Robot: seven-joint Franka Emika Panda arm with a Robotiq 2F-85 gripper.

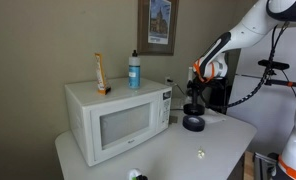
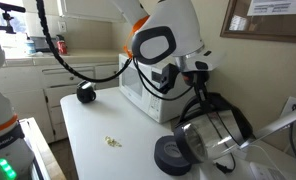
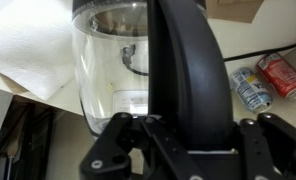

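Note:
A clear glass carafe (image 2: pixel 208 133) with a black handle and dark trim hangs or leans tilted at the right of exterior view 2. In the wrist view its glass body (image 3: pixel 96 72) fills the upper left, and the glossy black handle (image 3: pixel 193 85) runs close before the camera. My gripper (image 2: pixel 200 82) is shut at the upper part of this handle. The handle covers the fingertips in the wrist view, so how they meet it is hidden. From exterior view 1, the gripper (image 1: pixel 195 88) is at the counter's far right end.
A roll of black tape (image 1: pixel 193 124) lies on the counter close to the carafe. The white microwave (image 1: pixel 120 122) stands to its left. A red can (image 3: pixel 282 74) and a silver-blue can (image 3: pixel 250 90) lie nearby. The front counter is mostly clear.

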